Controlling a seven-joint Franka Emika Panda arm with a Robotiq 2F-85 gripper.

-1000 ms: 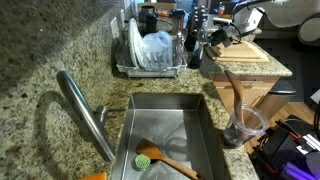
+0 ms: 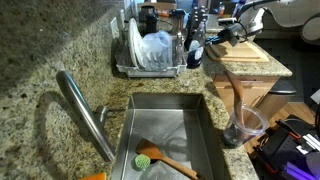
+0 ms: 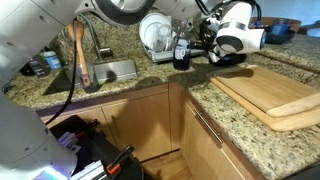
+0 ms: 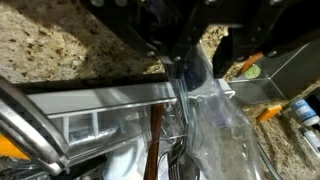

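In exterior view 1 my gripper (image 2: 210, 42) is at the far end of the counter, close to the right side of the dish rack (image 2: 150, 71). It is small and dark there, so whether it is open or shut does not show. A clear, shiny object (image 4: 222, 135) lies right below the gripper in the wrist view; whether the fingers touch it cannot be told. Beside it are long utensils (image 4: 154, 135) in the rack. A dark container (image 3: 182, 52) stands by the rack in exterior view 2.
A wooden cutting board (image 3: 265, 88) covers the counter near the arm. The sink (image 2: 165, 125) holds a wooden spoon (image 2: 165, 160) and a green scrubber (image 2: 149, 149). A clear pitcher (image 2: 245, 126) stands on the right. White plates (image 2: 155, 48) fill the rack.
My gripper has shifted slightly left and down toward the rack side of the counter. The sink, pitcher and plates look unmoved.
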